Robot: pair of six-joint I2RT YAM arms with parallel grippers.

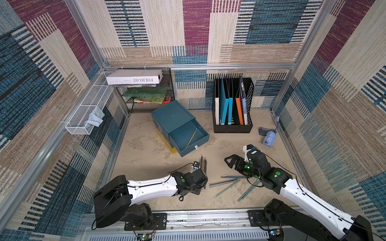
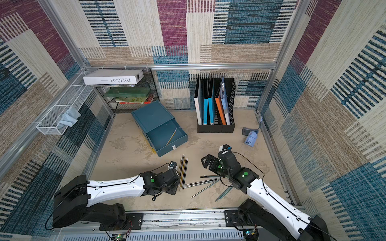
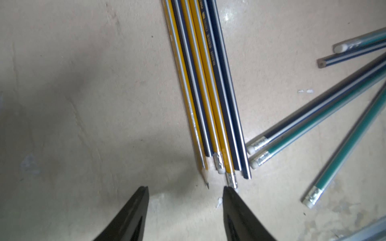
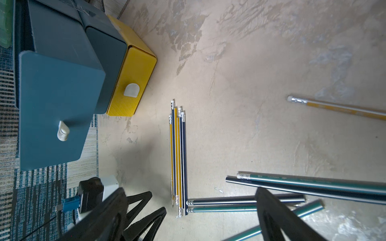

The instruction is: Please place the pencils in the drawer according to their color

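Note:
A bundle of yellow and dark-blue pencils (image 3: 213, 92) lies side by side; my left gripper hangs over its near end, open and empty. Teal and dark pencils (image 3: 337, 160) lie loose to the right. My right gripper is open above the table, right of the bundle. The blue drawer unit (image 1: 170, 114) has a drawer (image 1: 183, 136) pulled out with a pencil (image 1: 192, 136) inside; a yellow drawer front (image 4: 128, 84) shows in the right wrist view. A lone yellow pencil (image 4: 337, 108) also shows there.
A black file holder with folders (image 1: 231, 128) stands at the back, with a blue pouch-like object (image 1: 269, 138) to its right. A wire shelf with a white binder (image 1: 132, 76) is at the back left. The left and middle table are partly taken up by the drawer unit and pencils.

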